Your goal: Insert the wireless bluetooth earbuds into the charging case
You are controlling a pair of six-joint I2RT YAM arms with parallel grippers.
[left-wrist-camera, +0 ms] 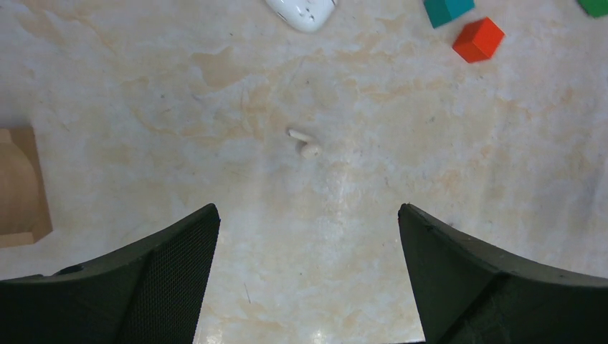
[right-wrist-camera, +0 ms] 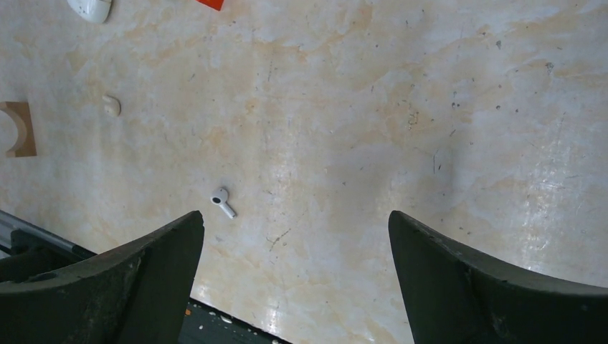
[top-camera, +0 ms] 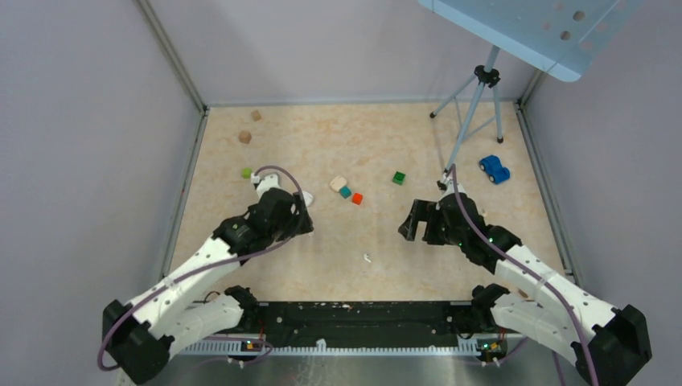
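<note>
The white charging case (top-camera: pixel 308 198) lies closed on the table, partly covered by my left gripper in the top view; its near end (left-wrist-camera: pixel 305 11) shows at the top of the left wrist view. One white earbud (left-wrist-camera: pixel 305 145) rests on the table ahead of my left gripper, between the lines of its fingers. A second earbud (right-wrist-camera: pixel 223 202) lies nearer the front edge, left of centre in the right wrist view. My right gripper hangs above bare table to the right of it. Both grippers are open and empty.
Teal (top-camera: pixel 345 192), red (top-camera: pixel 357 199), cream (top-camera: pixel 338 183) and green (top-camera: pixel 399 178) blocks sit to the right of the case. A wooden piece (left-wrist-camera: pixel 25 186) stands left of the left gripper. A blue toy car (top-camera: pixel 494 169) and a tripod (top-camera: pixel 474 112) are at the back right.
</note>
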